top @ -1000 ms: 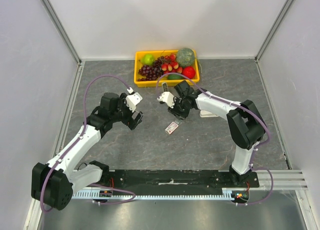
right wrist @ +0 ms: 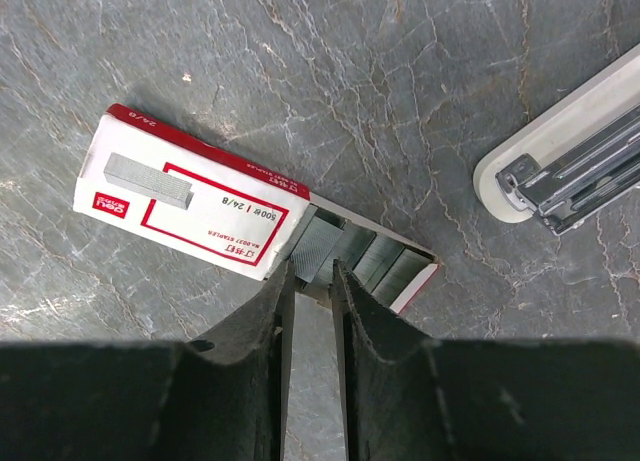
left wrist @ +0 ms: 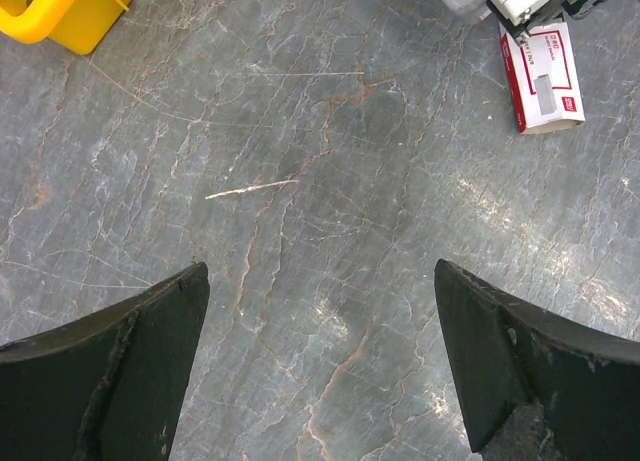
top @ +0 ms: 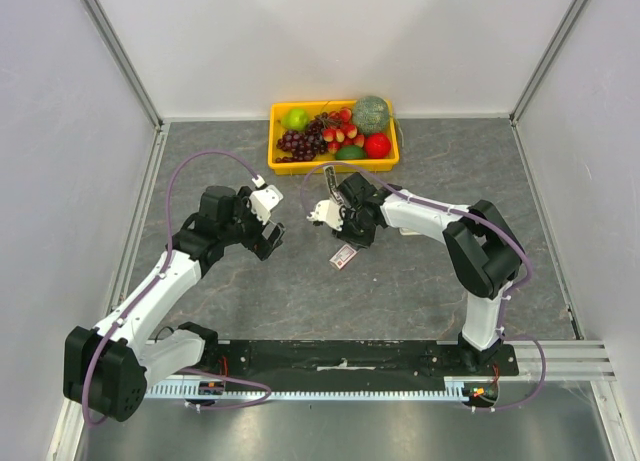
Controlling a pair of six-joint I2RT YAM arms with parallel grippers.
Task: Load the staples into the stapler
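Note:
A white-and-red staple box (top: 342,257) lies on the table, its right end uncovered to show grey staple strips (right wrist: 318,242). My right gripper is down over that end, fingertips at the strips with a narrow gap between them; whether a strip sits in the gap I cannot tell. A stapler (right wrist: 560,166), its channel exposed, lies to the box's right in the right wrist view. My left gripper stands open at the left of the table, nothing between its fingers.
A yellow basket of fruit (top: 282,166) stands at the back centre. A dark narrow item (top: 331,181) lies in front of it, partly behind the right arm. The table's left part and front middle are clear.
The right arm has moved slightly toward the front and down onto the staple box. The left arm is unchanged.

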